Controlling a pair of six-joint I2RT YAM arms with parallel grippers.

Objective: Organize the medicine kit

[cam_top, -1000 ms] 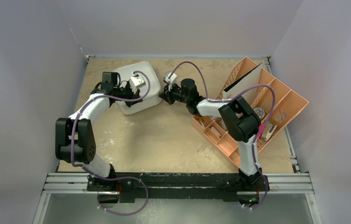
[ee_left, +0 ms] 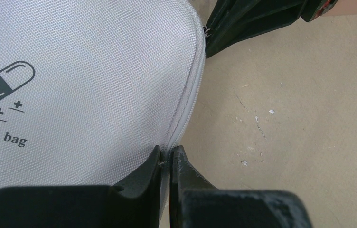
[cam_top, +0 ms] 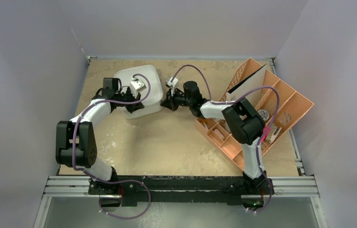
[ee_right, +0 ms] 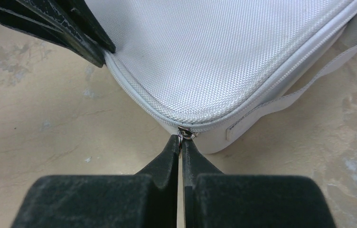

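Observation:
The white fabric medicine bag (cam_top: 148,73) (ee_left: 81,80) (ee_right: 214,57), printed with a capsule, lies at the back left. My left gripper (cam_top: 134,107) is shut on its piped edge, seen in the left wrist view. My right gripper (cam_top: 166,103) is shut at the zipper at the bag's corner, with the metal zipper pull between its fingertips. In the right wrist view my left gripper's dark fingers reach the same zipped edge at upper left.
An orange divided organizer (cam_top: 300,107) with assorted small items and a white board fills the right of the table, under my right arm. The front middle of the table (cam_top: 157,147) is clear.
My left gripper and the bag have shifted slightly toward the front and left since a second ago. My right gripper has moved very little.

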